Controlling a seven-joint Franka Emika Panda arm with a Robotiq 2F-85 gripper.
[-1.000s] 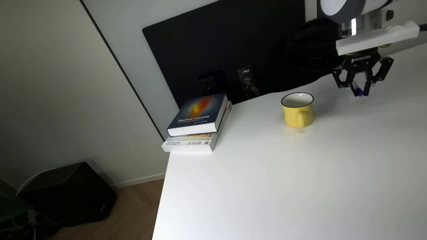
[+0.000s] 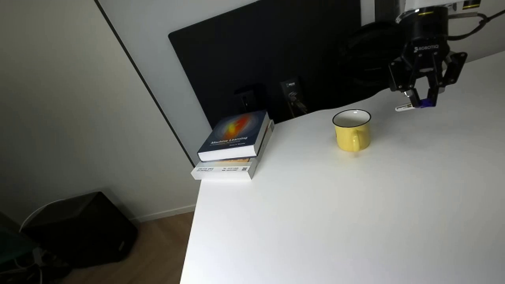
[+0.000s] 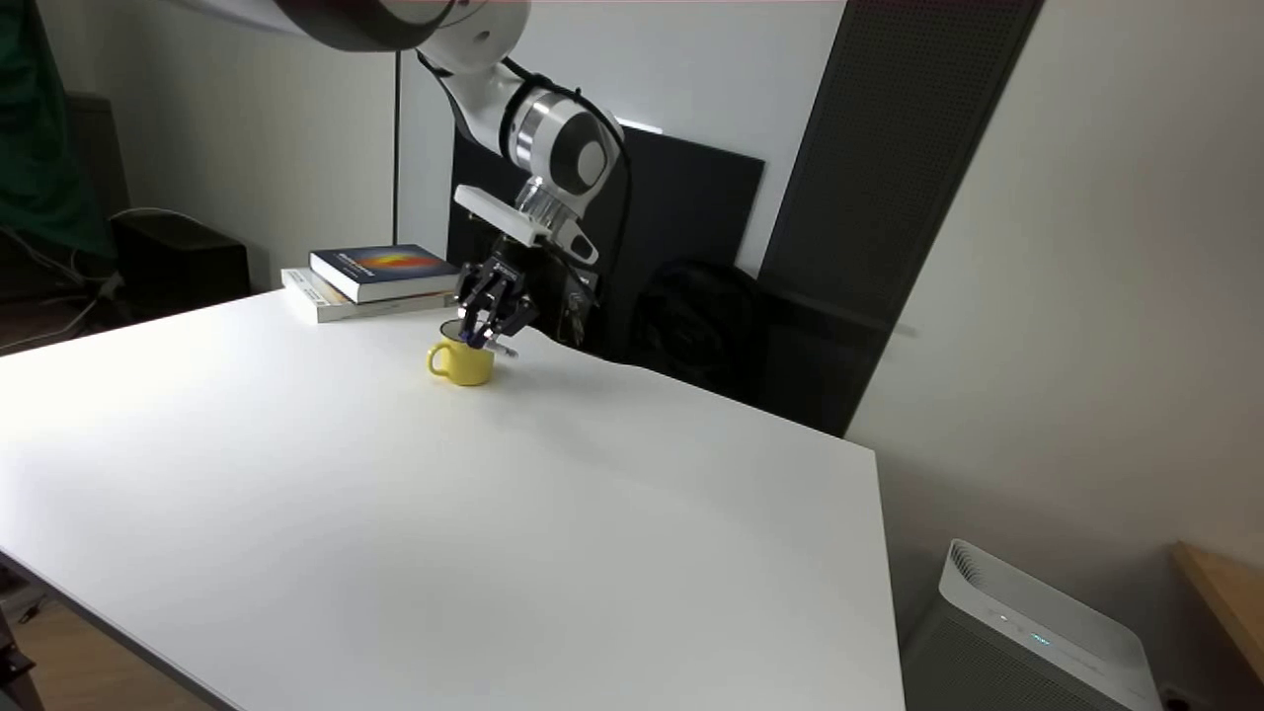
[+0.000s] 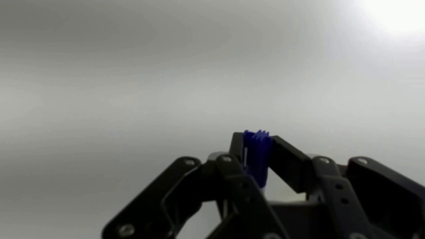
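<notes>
My gripper (image 2: 424, 102) is shut on the purple cap end of a marker (image 4: 257, 157). In exterior view 1 the marker's white barrel (image 2: 404, 107) sticks out to the left of the fingers, towards the mug. A yellow enamel mug (image 2: 352, 139) with a dark rim stands upright and open-topped on the white table. The gripper hangs above the table, to the mug's right in exterior view 1. From exterior view 2, the fingers overlap the rim of the mug (image 3: 468, 366), and the marker tip shows just right of it. In the wrist view most of the barrel is hidden.
Two stacked books (image 2: 232, 139) lie at the table's far left corner. Behind the table's back edge stands a black panel (image 2: 265, 56). The front and middle of the white table (image 3: 533, 533) are bare.
The hand has tilted and turned, and its fingertips have risen slightly. The marker's white barrel now points left towards the mug; before, only its purple end showed. The mug has stayed put.
</notes>
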